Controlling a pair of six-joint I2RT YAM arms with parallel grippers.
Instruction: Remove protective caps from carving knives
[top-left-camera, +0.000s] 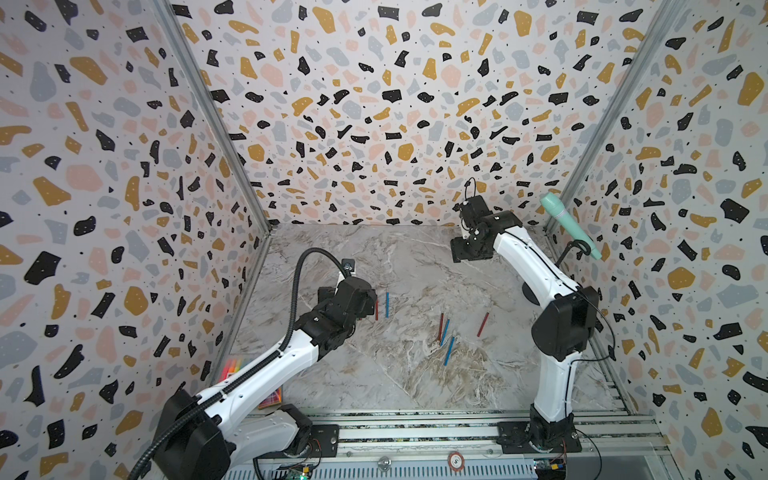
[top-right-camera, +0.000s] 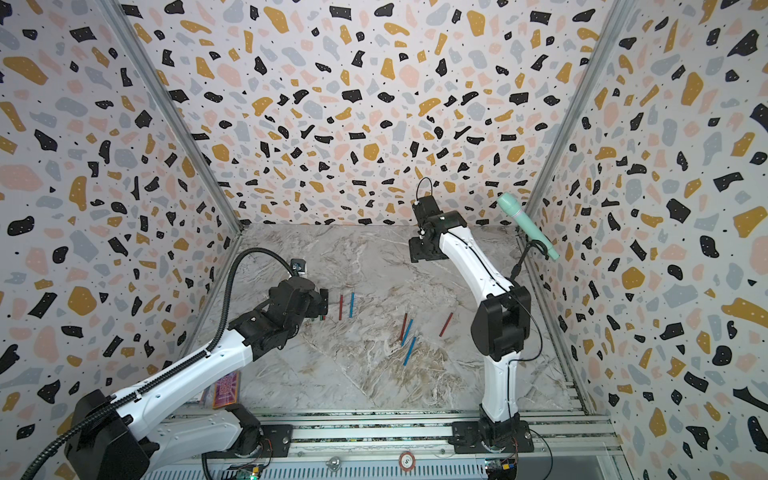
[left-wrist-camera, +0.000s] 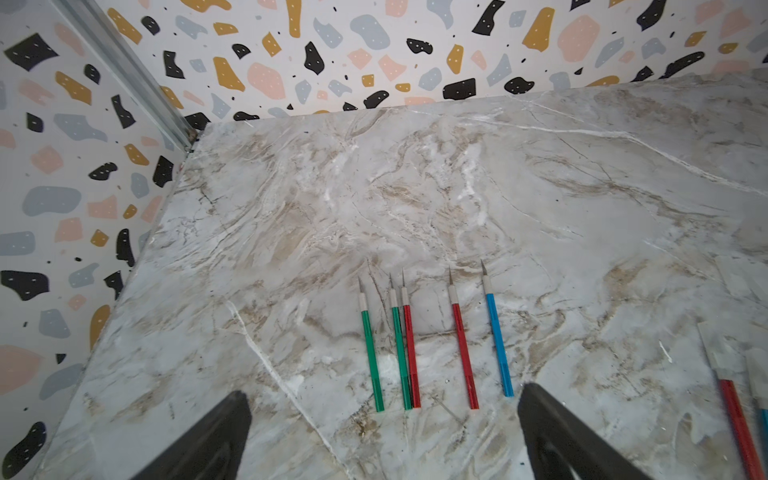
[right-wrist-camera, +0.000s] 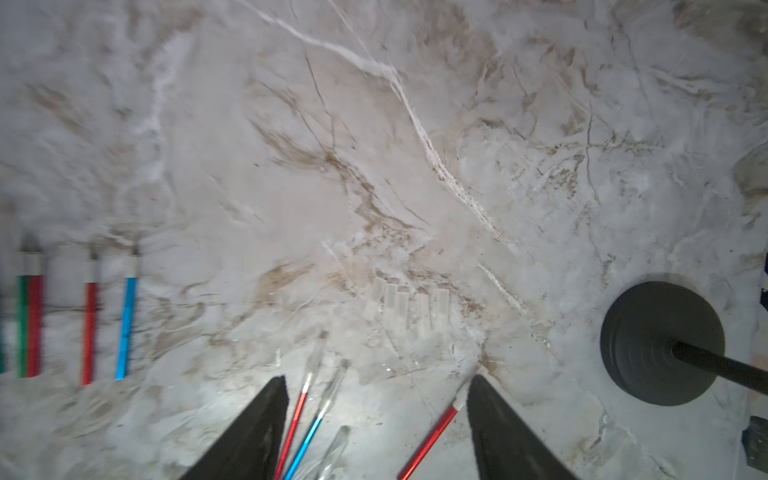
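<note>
Uncapped knives with green (left-wrist-camera: 369, 360), red (left-wrist-camera: 465, 360) and blue (left-wrist-camera: 497, 336) handles lie in a row at left, blades showing in the left wrist view. Other red (right-wrist-camera: 433, 440) and blue (right-wrist-camera: 312, 432) knives lie mid-table with clear caps on. Several loose clear caps (right-wrist-camera: 401, 304) lie behind them in the right wrist view. My left gripper stands open, empty, raised high over the table in front of the row. My right gripper hangs raised above the loose caps and knives, fingers apart and blurred, nothing seen between them.
A black lamp base (right-wrist-camera: 640, 336) with a mint shade (top-left-camera: 569, 220) stands at the right wall. A colourful box (top-right-camera: 226, 388) lies at the near left corner. The back middle of the table is clear.
</note>
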